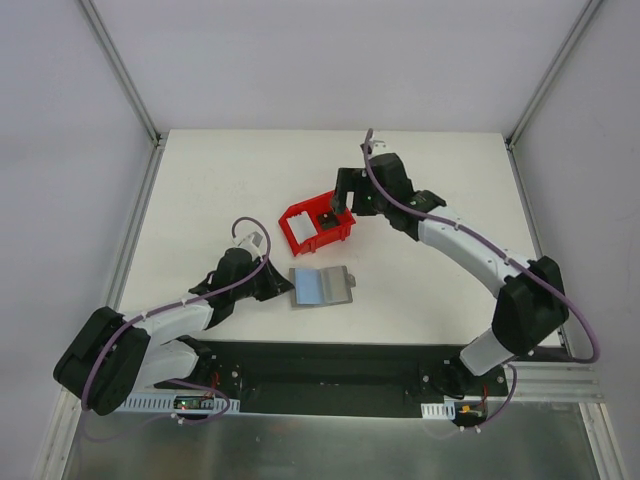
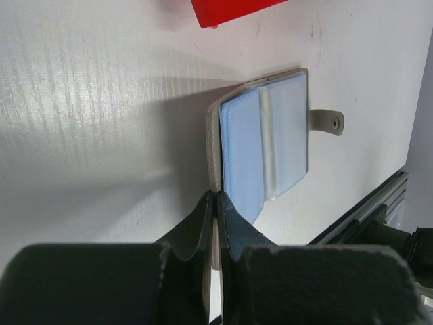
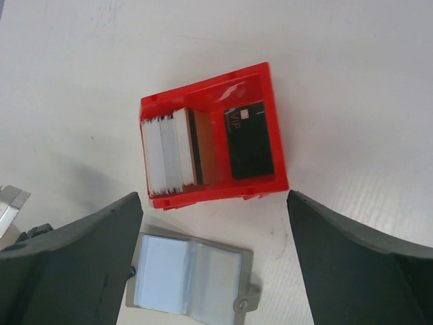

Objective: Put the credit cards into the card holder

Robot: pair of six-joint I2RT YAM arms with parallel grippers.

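Note:
The card holder [image 1: 335, 285] lies open on the table, a blue sleeve and a clear one showing, with a snap tab. My left gripper is shut at its left edge, its fingertips on that edge. A red tray [image 3: 269, 122] sits behind it, holding white-edged cards [image 3: 162, 152] in one part and a black VIP card [image 3: 249, 141] in the other. My right gripper [image 1: 350, 190] hangs just right of and over the tray's back, its fingers apart with nothing seen between them.
The table [image 1: 220, 170] is clear at the back and on both sides. Its front edge runs close below the holder and left arm.

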